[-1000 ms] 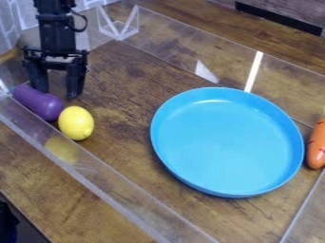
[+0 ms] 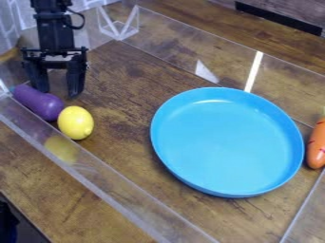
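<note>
My black gripper (image 2: 53,68) hangs at the upper left, fingers pointing down, just above and behind a purple eggplant-like toy (image 2: 38,101); whether it is open or shut is hard to tell. A yellow oval toy (image 2: 75,122) lies just right of and in front of the purple one. A large blue plate (image 2: 226,141) sits on the right part of the wooden surface.
An orange object (image 2: 318,145) lies at the right edge beside the plate. Clear plastic walls (image 2: 140,197) border the work area. The wooden middle, between the gripper and the plate, is free.
</note>
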